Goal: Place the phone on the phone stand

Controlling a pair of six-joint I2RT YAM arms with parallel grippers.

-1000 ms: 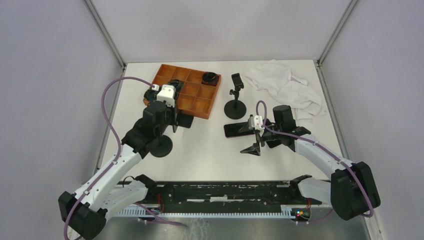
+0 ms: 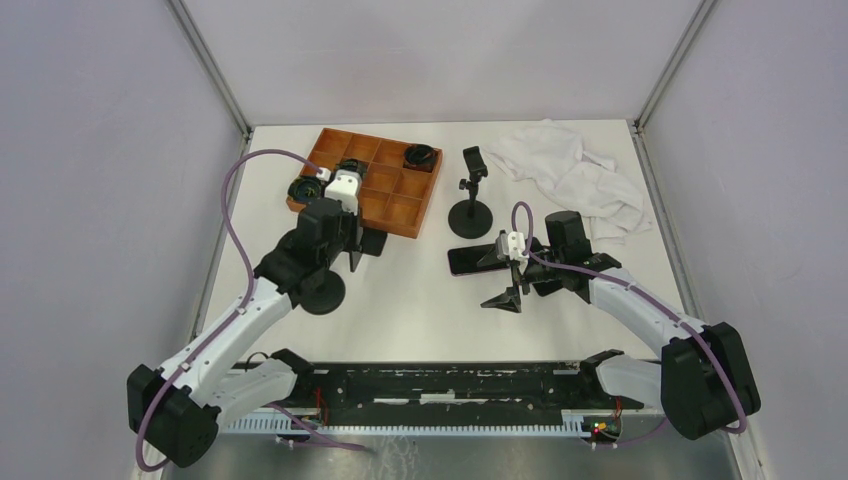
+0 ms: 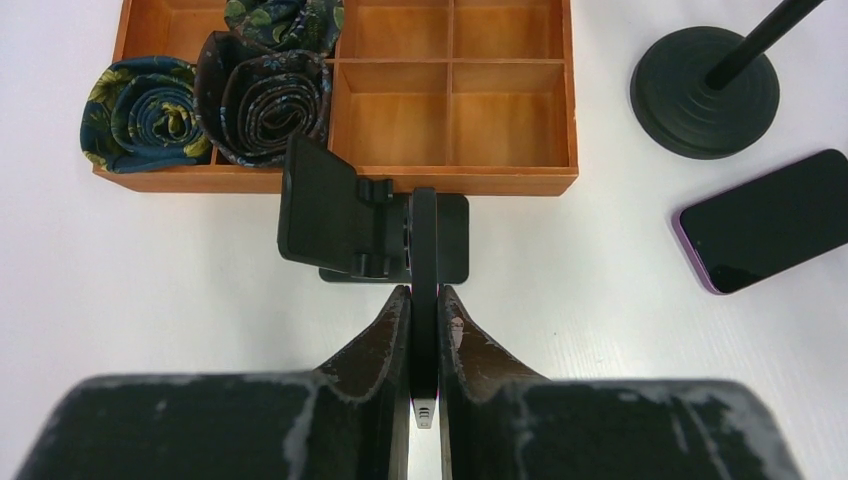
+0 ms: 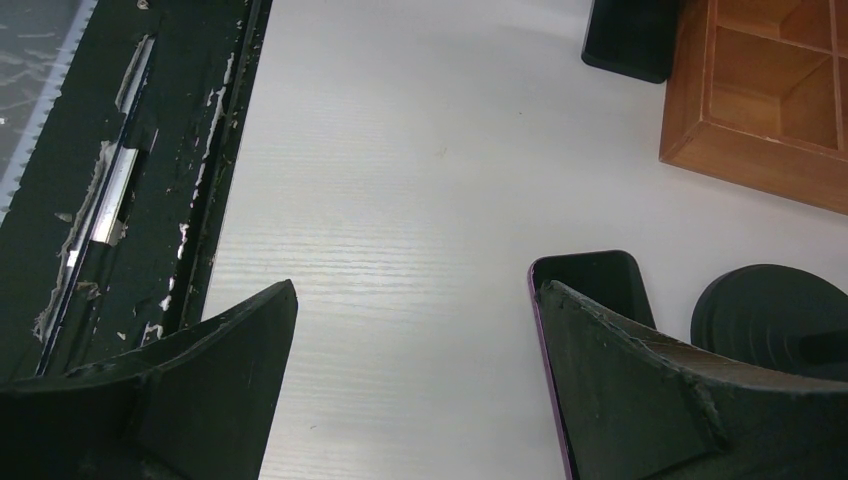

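A black folding phone stand (image 3: 325,215) rests on the table just in front of the wooden organizer, and my left gripper is shut on a thin black slab, like a phone seen edge-on. The black phone with a purple edge (image 3: 768,222) lies flat on the table, right of the stand in the left wrist view. My right gripper (image 2: 505,275) hangs over the phone, open, its fingers far apart in the right wrist view with nothing held; the phone (image 4: 590,280) lies partly hidden under one finger.
A wooden organizer (image 2: 400,210) with rolled ties is at the back left. A round-based black holder (image 2: 469,218) stands at back centre, a white cloth (image 2: 570,175) at back right. The front centre of the table is clear.
My left arm has moved slightly right, together with what it holds. The right arm and the phone have not moved.
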